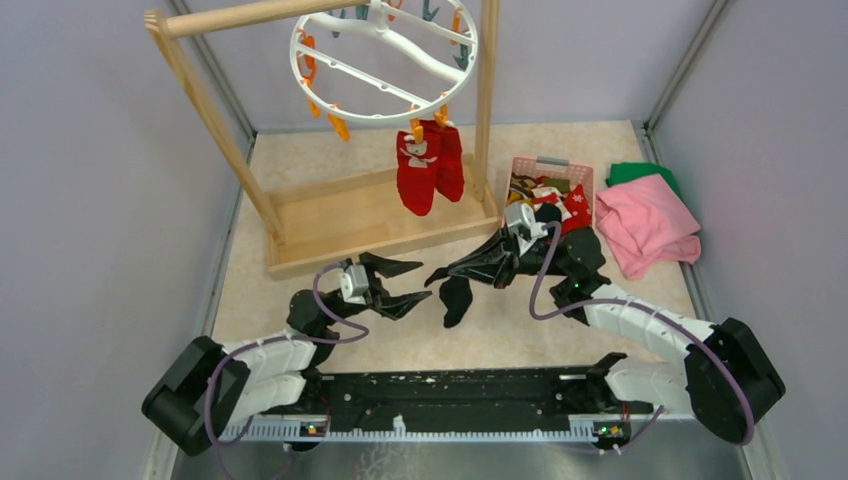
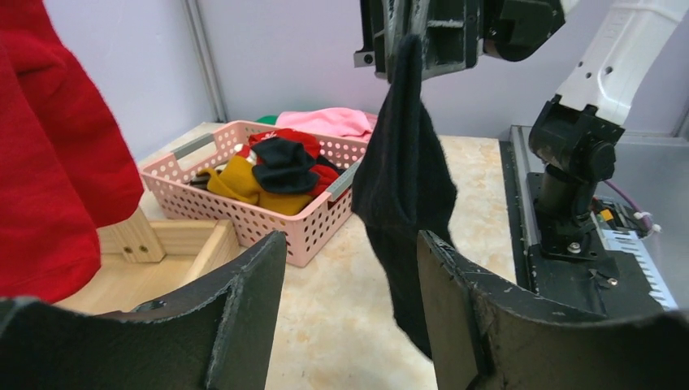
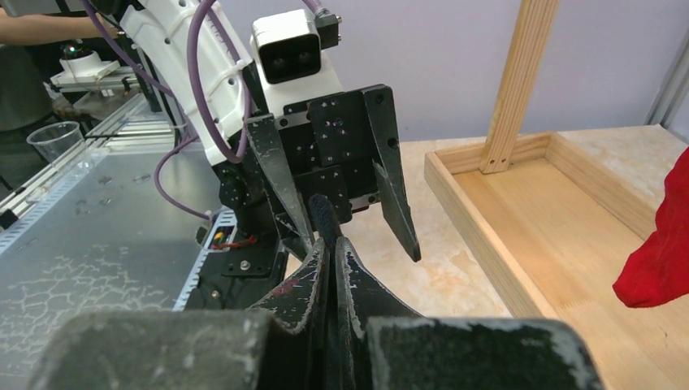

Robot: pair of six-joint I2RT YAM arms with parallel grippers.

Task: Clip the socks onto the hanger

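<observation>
A black sock (image 1: 456,303) hangs from my right gripper (image 1: 440,276), which is shut on it near one end. In the left wrist view the sock (image 2: 400,175) dangles ahead, beyond the gap of my left gripper. That gripper (image 1: 427,279) is open, facing the sock with empty space between its fingers. In the right wrist view, a dark tip of the sock (image 3: 322,213) sticks out past the shut fingers. Overhead is the white round hanger (image 1: 352,72) with orange and grey clips. Two red socks (image 1: 417,172) hang from its orange clips (image 1: 417,131).
A pink basket (image 1: 584,176) of mixed socks stands at the back right, beside pink cloth (image 1: 650,220) and green cloth (image 1: 625,172). The wooden stand's tray base (image 1: 385,250) lies beneath the hanger. Bare table shows in front of the tray.
</observation>
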